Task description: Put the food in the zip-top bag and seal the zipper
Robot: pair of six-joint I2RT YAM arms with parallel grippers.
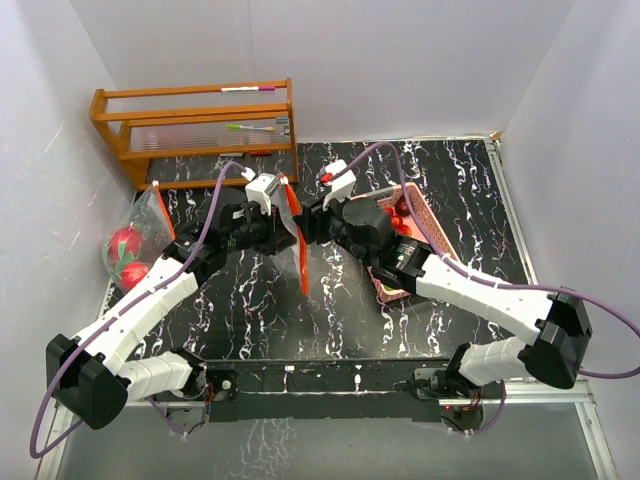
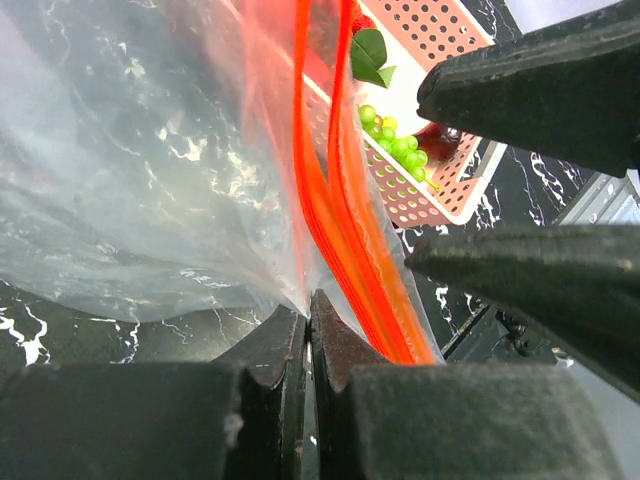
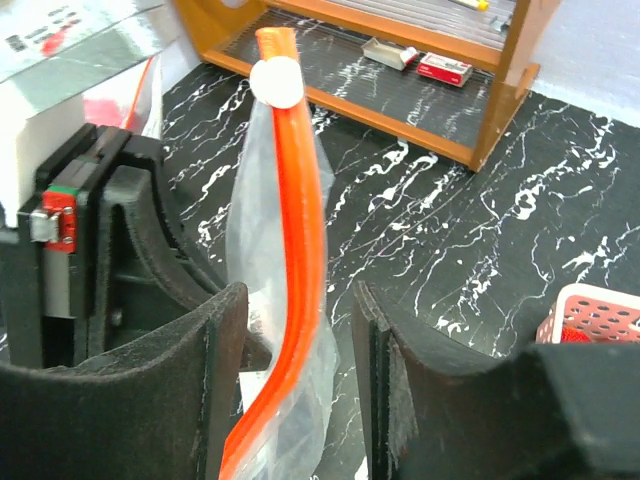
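An empty clear bag with an orange zipper (image 1: pixel 301 262) hangs upright at mid-table. My left gripper is shut on the bag's edge beside the zipper. My right gripper stands open around the orange zipper strip (image 3: pixel 298 200), its fingers either side. In the left wrist view the right gripper's fingers reach in beside the zipper (image 2: pixel 350 240). At the far left lies another bag (image 1: pixel 140 240) with red food inside. A pink basket (image 1: pixel 430 220) of toy food, with green grapes (image 2: pixel 400 150) and red items, sits at the right.
A wooden rack (image 1: pixel 200 112) with markers stands at the back left. Small boxes (image 3: pixel 443 69) lie on its lower part. Bare marble table (image 1: pixel 460 160) shows behind the basket and near the front edge.
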